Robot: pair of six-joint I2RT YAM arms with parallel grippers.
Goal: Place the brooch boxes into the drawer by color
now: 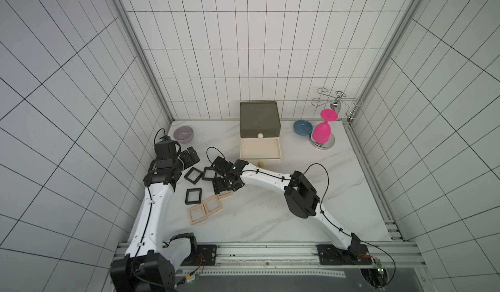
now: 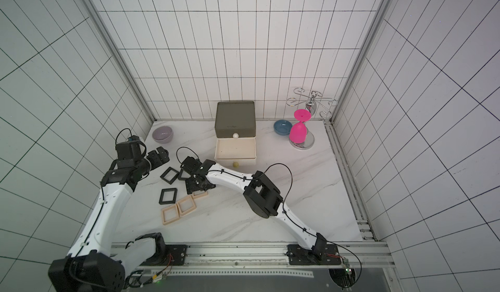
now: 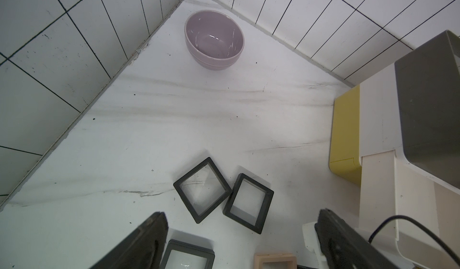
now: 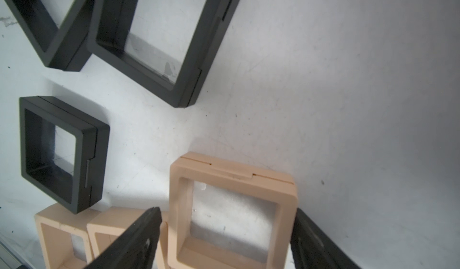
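Note:
My right gripper is part open around a pink box frame (image 4: 234,182), one finger close at its right side; whether it grips is unclear. Two more pink boxes (image 1: 197,214) (image 1: 212,205) lie front left of it, and three black boxes (image 1: 193,196) (image 3: 202,189) (image 3: 247,203) behind them. My left gripper (image 1: 190,155) hangs open and empty at the left, above the table. The drawer unit (image 1: 259,119) stands at the back with its cream drawer (image 1: 260,148) pulled out.
A purple bowl (image 1: 183,134) is at back left; a blue bowl (image 1: 302,128), a pink cup (image 1: 322,131) and a metal stand (image 1: 336,99) at back right. The right half of the table is mostly clear.

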